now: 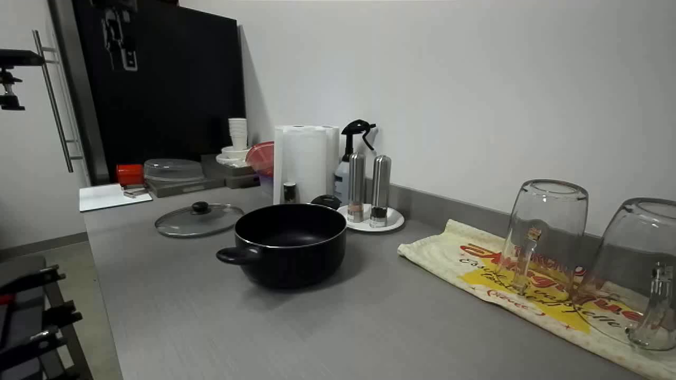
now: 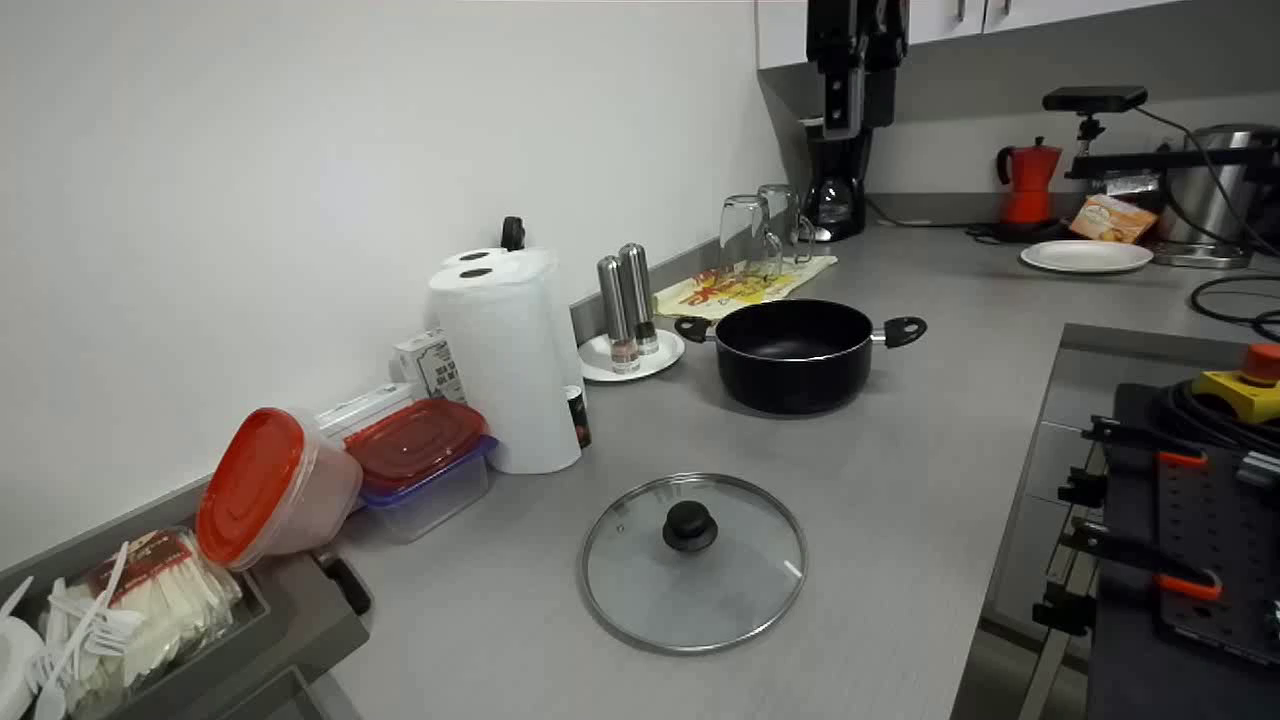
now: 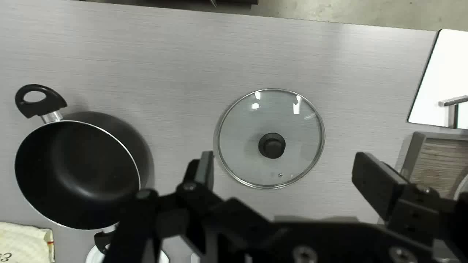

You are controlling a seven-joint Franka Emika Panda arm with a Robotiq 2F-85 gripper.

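A round glass lid [image 2: 648,576] with a black knob [image 2: 690,524] lies flat on the grey counter, knob up. Beside it, apart, stands an open black pot [image 2: 794,372] with two handles; its inside looks empty. In the wrist view the lid [image 3: 245,131] shows between and beyond the fingers, and the pot [image 3: 79,175] is to the left. My gripper is open, its fingers wide apart with nothing between them. From outside, it hangs high above the counter, at the top of exterior view 2 [image 2: 846,120] and the top left of exterior view 1 [image 1: 127,60].
Two steel grinders [image 1: 378,190] on a white plate, paper towel rolls [image 1: 305,164] and a spray bottle [image 1: 343,171] stand along the wall. Upturned glass mugs [image 1: 545,234] rest on a printed cloth [image 1: 456,250]. Bare counter [image 3: 175,57] lies along the front edge.
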